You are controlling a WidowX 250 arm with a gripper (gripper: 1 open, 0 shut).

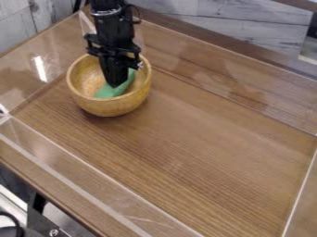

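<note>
A tan round bowl [99,102] sits at the upper left of the wooden table. Inside it lies a green object [111,89]. The black gripper [117,72] hangs over the back of the bowl, its tip down at the green object and partly covering it. It looks shut; whether anything is between its fingers is too small to tell.
The wooden table [210,157] is clear to the right and in front of the bowl. A pale marbled wall [235,23] runs along the back. Black cables lie at the lower left, off the table's edge.
</note>
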